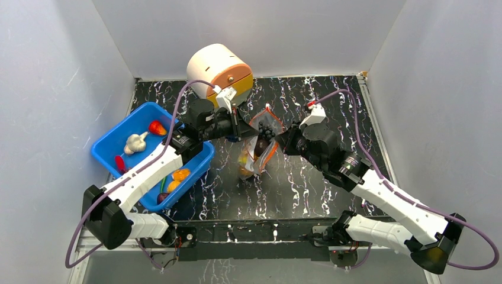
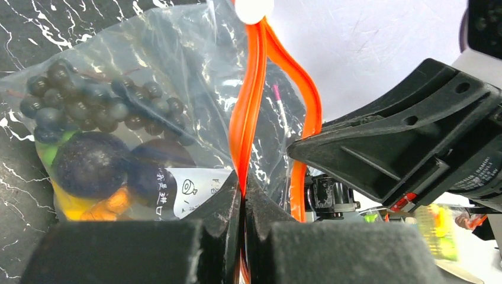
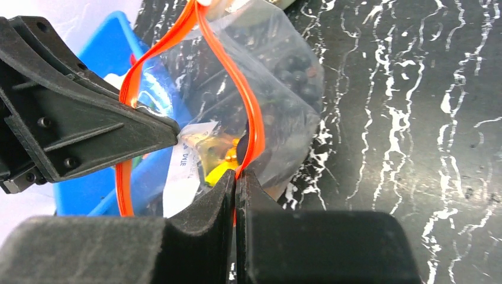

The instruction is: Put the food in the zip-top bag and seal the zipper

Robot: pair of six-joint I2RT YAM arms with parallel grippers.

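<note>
The zip top bag (image 1: pixel 260 148) hangs above mid-table with dark grapes (image 2: pixel 106 109), dark round fruit (image 2: pixel 89 165), something yellow (image 3: pixel 219 171) and orange pieces inside, behind clear plastic. My left gripper is shut on one orange zipper edge (image 2: pixel 253 89) of the bag. My right gripper is shut on the other orange edge, opposite. Each wrist view shows the other gripper's black fingers across the far strip. The white slider (image 2: pixel 253 9) sits at the top end of the zipper.
A blue bin (image 1: pixel 115 136) at left holds garlic, peppers and other food. A cream box (image 1: pixel 213 65) with orange and yellow drawers stands at the back. The table is clear on the right around the arm.
</note>
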